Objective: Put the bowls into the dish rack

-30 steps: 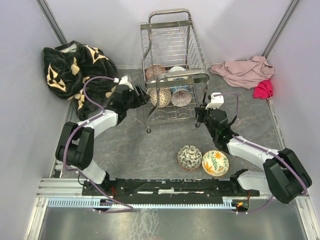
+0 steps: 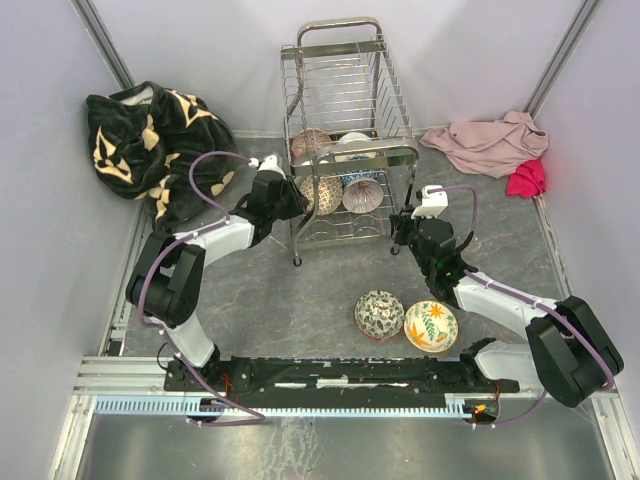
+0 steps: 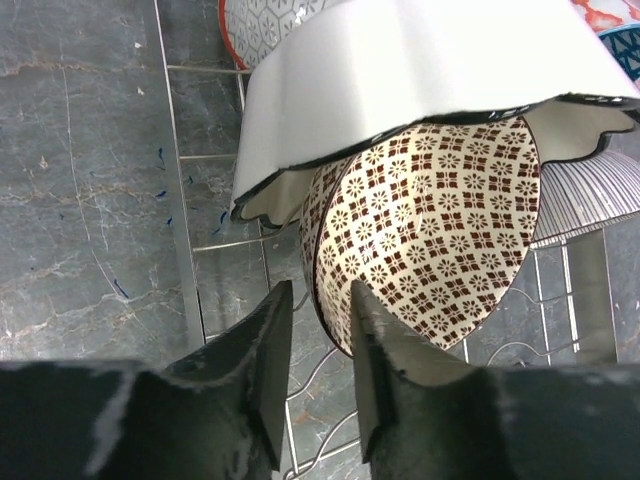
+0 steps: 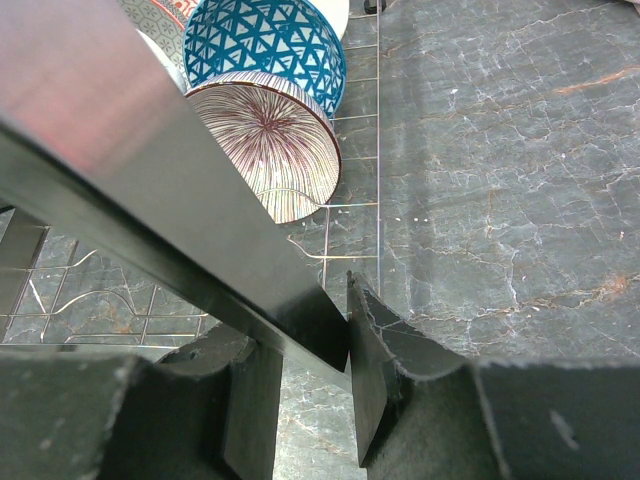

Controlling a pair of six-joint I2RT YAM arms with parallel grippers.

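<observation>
The wire dish rack [image 2: 345, 60] holds several bowls on its lower shelf. My left gripper is at the rack's left, its part-open fingers at the rim of a brown-patterned bowl [image 3: 430, 220], under a white bowl [image 3: 420, 50]. My right gripper has its fingers around a steel post of the rack at the front right. Beyond it sit a striped bowl [image 4: 262, 150] and a blue bowl [image 4: 260, 40]. A dark patterned bowl [image 2: 379, 314] and a floral bowl [image 2: 430, 327] lie on the floor in front.
A dark blanket [image 2: 150, 150] lies at the back left. Pink cloth [image 2: 480, 145] and red cloth [image 2: 526, 178] lie at the back right. The floor left of the front bowls is clear.
My left arm has moved right, bringing its gripper from beside the rack in to the bowls at its left side. The right arm has stayed at the post.
</observation>
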